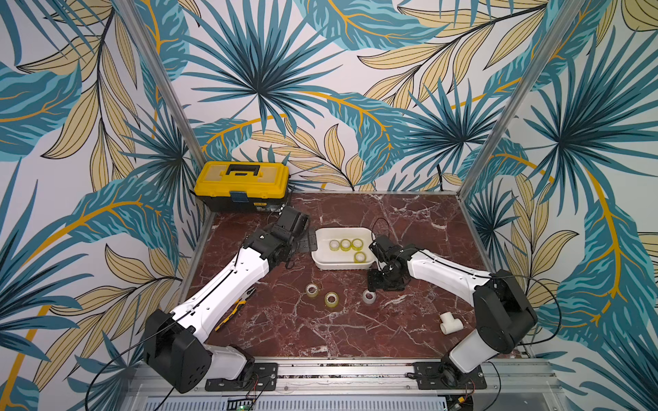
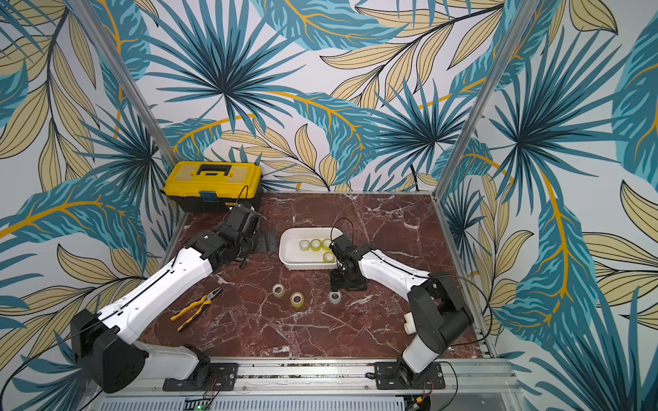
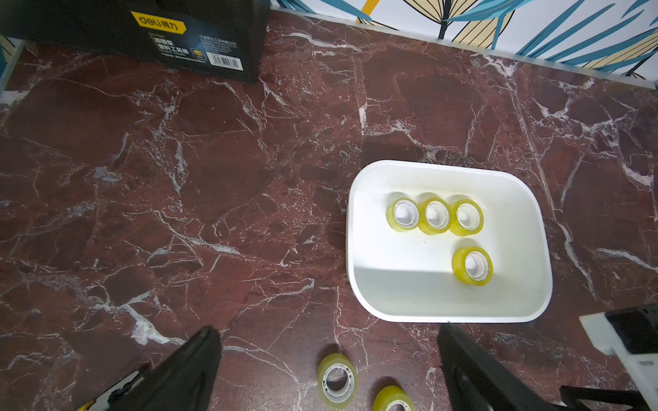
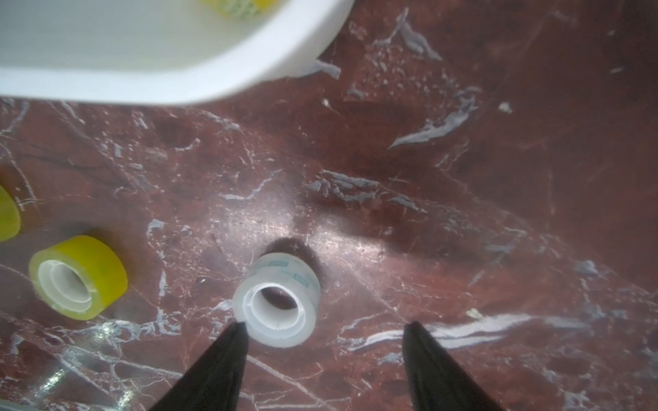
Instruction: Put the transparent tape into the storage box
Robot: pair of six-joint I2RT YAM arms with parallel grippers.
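Observation:
The white storage box holds several tape rolls. Outside it, in front, lie two yellowish rolls and a clearer roll. My right gripper hangs over the clearer roll, fingers apart with nothing visibly between them, just past the box's front right corner. My left gripper is raised left of the box, open and empty, its blurred fingertips framing the table in its wrist view.
A yellow and black toolbox stands at the back left. Pliers lie at the front left, a white pipe fitting at the front right. The back right of the table is clear.

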